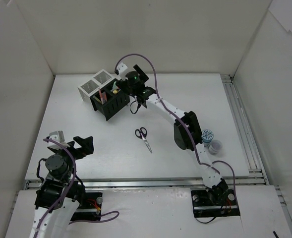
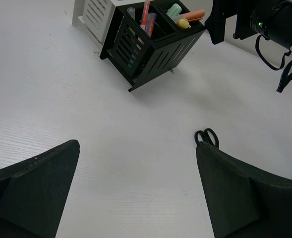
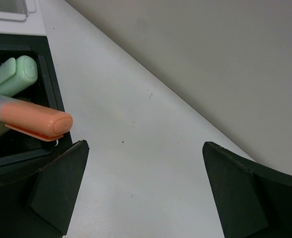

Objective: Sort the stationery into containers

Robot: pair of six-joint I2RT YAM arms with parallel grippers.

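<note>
A black slotted holder (image 2: 168,54) at the back holds markers: an orange one (image 3: 36,119), a green one (image 3: 22,74), a yellow one (image 2: 183,24) and red pens (image 2: 145,12). A white slotted holder (image 1: 88,87) stands behind it. My right gripper (image 1: 132,73) is over the right end of the black holder, open, with nothing between its fingers in its wrist view. Scissors (image 1: 143,136) lie mid-table. My left gripper (image 1: 76,146) is open and empty at the front left.
At the right stand a blue-patterned container (image 1: 207,134) and a pale cup (image 1: 215,147). The back wall is close behind my right gripper. The table's left and centre are largely clear.
</note>
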